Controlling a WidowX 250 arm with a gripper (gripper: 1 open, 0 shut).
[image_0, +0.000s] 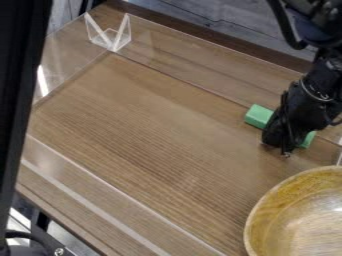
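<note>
My black gripper hangs at the right of the camera view, low over a green block on the wooden table, covering the middle of the block. The block shows on both sides of the gripper. The fingertips are dark and bunched together; whether anything is between them is hidden.
A large wooden bowl fills the lower right. A clear plastic V-shaped object stands at the back left. The middle and left of the tabletop are clear. Dark edges border the left side.
</note>
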